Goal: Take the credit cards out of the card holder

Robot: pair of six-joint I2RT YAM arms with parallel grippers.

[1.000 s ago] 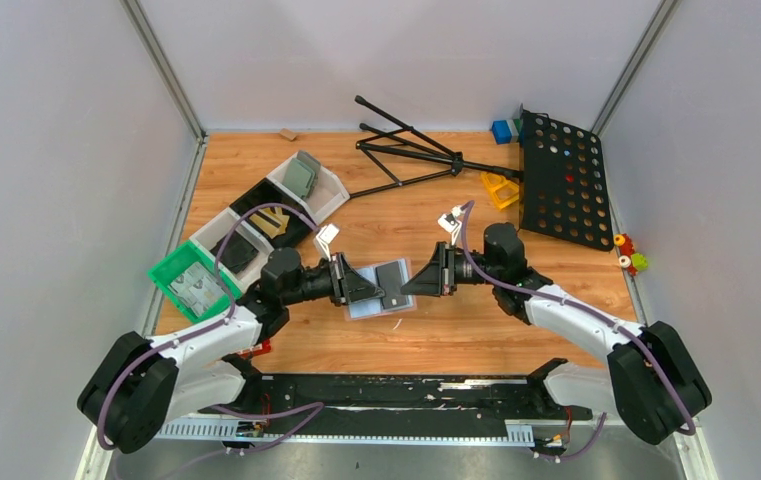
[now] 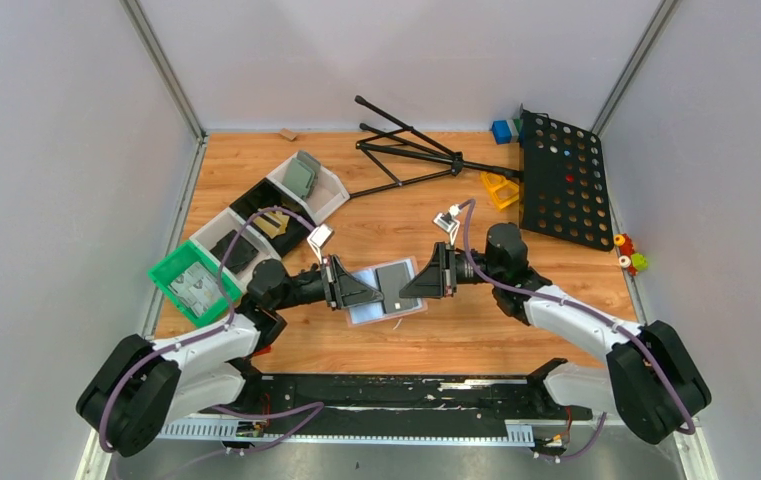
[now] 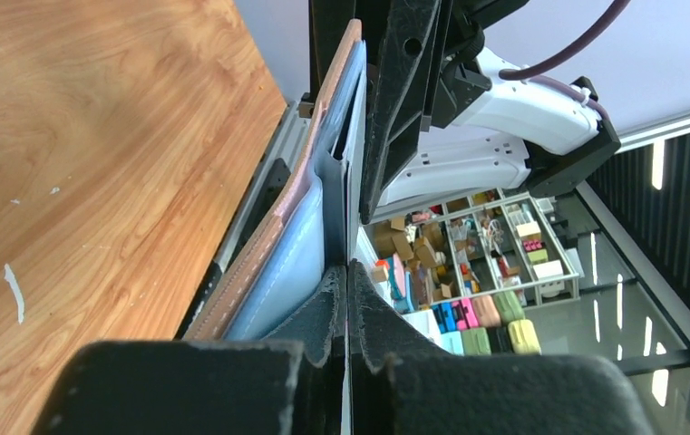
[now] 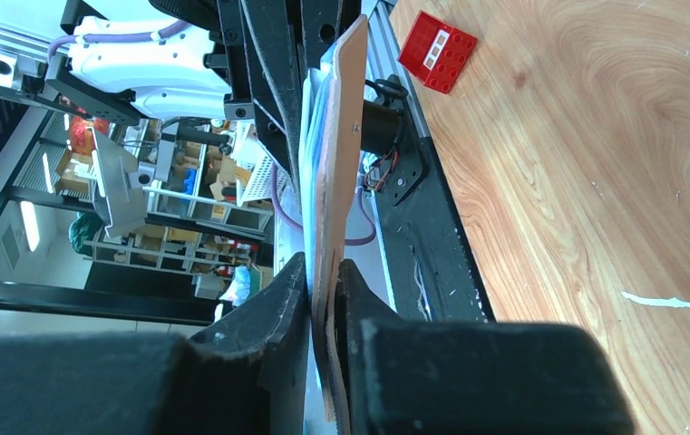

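The card holder [image 2: 364, 314], pale blue inside with a tan edge, is held flat, inner side up, between both arms in the middle of the table. A dark grey card or panel [image 2: 392, 278] shows in it. My right gripper is shut on the holder, whose tan cover [image 4: 341, 154] runs down between its fingers. My left gripper is shut at the holder's blue inner side [image 3: 291, 263]. The thin edge of a dark insert [image 3: 334, 199] reaches down to its fingertips; whether any thin card is pinched there is not clear.
Open bins [image 2: 181, 262] in green, white and black stand at the left. Behind lies a black folded stand [image 2: 406, 152], with a perforated black panel [image 2: 566, 180] at the back right. Bare wood surrounds the holder, and a red brick [image 4: 438, 53] lies near the front edge.
The holder has shifted slightly up and toward the front with my right gripper. My left arm has moved slightly toward the front, its gripper staying at the holder's inner side.
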